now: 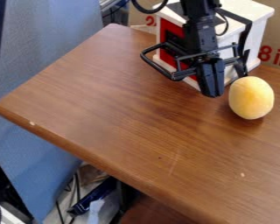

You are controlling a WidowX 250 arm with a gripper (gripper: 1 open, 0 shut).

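My black gripper hangs at the upper right of the camera view, in front of a white box with a red front and just left of a pale yellow-orange round object on the wooden table. Its fingers point down and look close together; whether anything is between them I cannot tell. A black wire frame reaches out to the left from around the gripper.
The wooden table is bare across its left and middle. Its left edge borders a blue panel, with clutter below the front-left edge. A cardboard box stands behind at the right.
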